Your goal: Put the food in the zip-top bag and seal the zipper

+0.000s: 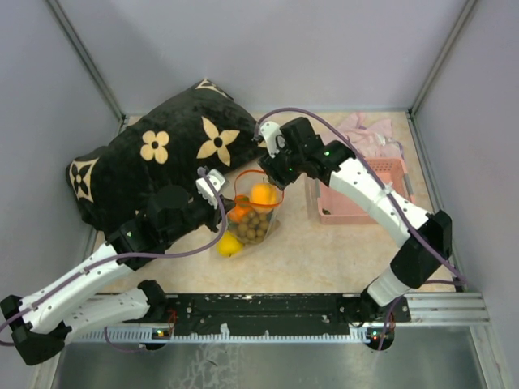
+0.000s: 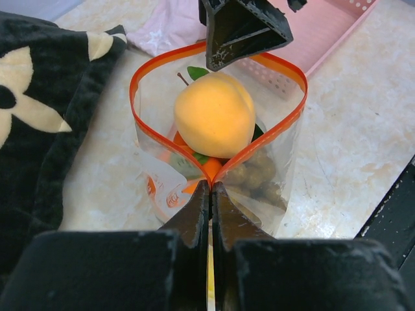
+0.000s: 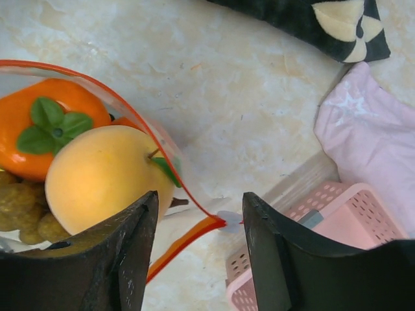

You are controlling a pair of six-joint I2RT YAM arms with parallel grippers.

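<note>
The clear zip bag (image 1: 253, 227) with orange zipper (image 2: 292, 116) stands mid-table, holding a yellow apple-like fruit (image 2: 214, 116), an orange item with leaves (image 3: 78, 110) and several brown round items (image 3: 16, 201). A yellow piece (image 1: 229, 244) shows low at the front. My left gripper is shut on the bag's zipper edge at the left. My right gripper is open above the bag's far corner, the zipper's end between and below its fingers.
A pink basket (image 1: 349, 207) stands right with pink cloth (image 1: 369, 134) behind. A black flowered cushion (image 1: 178, 154) fills the back left. Bare table (image 1: 308, 259) lies at front right.
</note>
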